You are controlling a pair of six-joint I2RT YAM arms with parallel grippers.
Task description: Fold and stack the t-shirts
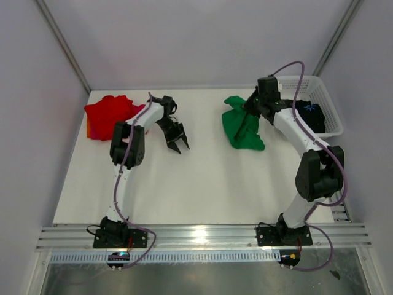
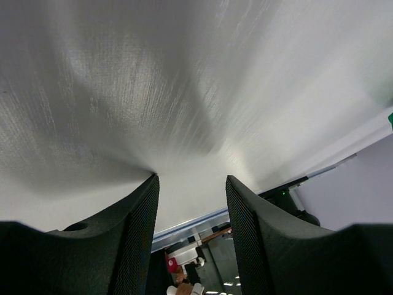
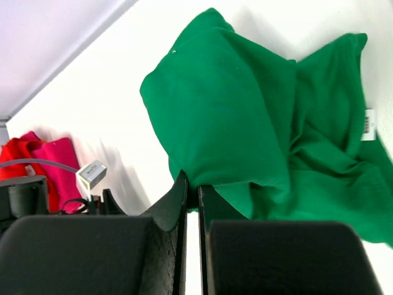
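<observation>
A crumpled green t-shirt [image 1: 241,128] hangs from my right gripper [image 1: 248,109], right of the table's middle. In the right wrist view the green cloth [image 3: 221,117] is pinched between the shut fingertips, and its far part spreads off to the right with a white label [image 3: 369,125] showing. My left gripper [image 1: 178,147] is apart from it, over bare table on the left. The left wrist view has its two fingers [image 2: 138,227] wide apart with nothing between them. Only a sliver of green [image 2: 391,118] shows at that view's right edge.
Red and orange shirts [image 1: 107,115] lie piled at the back left corner, behind the left arm. At the back right stands a white basket [image 1: 331,120] with dark cloth [image 1: 312,117] inside, partly behind the right arm. The table's middle and front are clear.
</observation>
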